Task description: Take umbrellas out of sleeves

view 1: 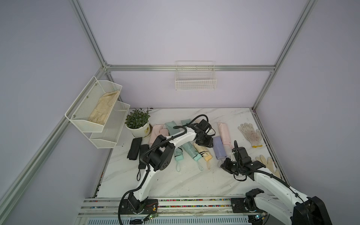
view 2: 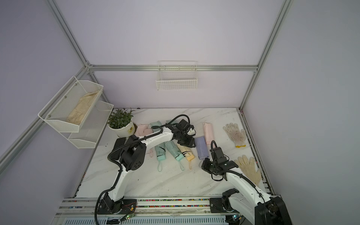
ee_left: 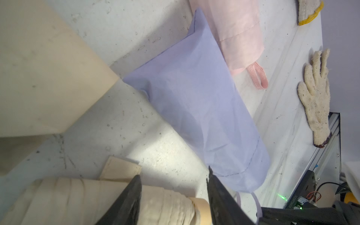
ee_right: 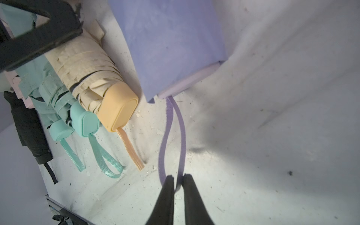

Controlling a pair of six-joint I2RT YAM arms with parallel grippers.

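The lilac umbrella (ee_left: 198,101) lies in its sleeve, end cap showing and strap (ee_right: 181,138) trailing toward the front. My right gripper is at that strap's loop, its fingertips close together; whether it grips the strap is unclear. My left gripper is open above the yellow umbrella, which is out with loose folds; a cream sleeve (ee_left: 56,75) is at the left of the left wrist view. Two mint umbrellas (ee_right: 86,120), black umbrellas (view 1: 134,148) and a pink sleeved umbrella (view 1: 224,133) also lie on the table.
Two gloves (view 1: 247,133) lie at the right, a potted plant (view 1: 138,127) at the back left. A two-tier wire rack (view 1: 86,125) hangs on the left wall. The front of the table (view 1: 180,185) is clear.
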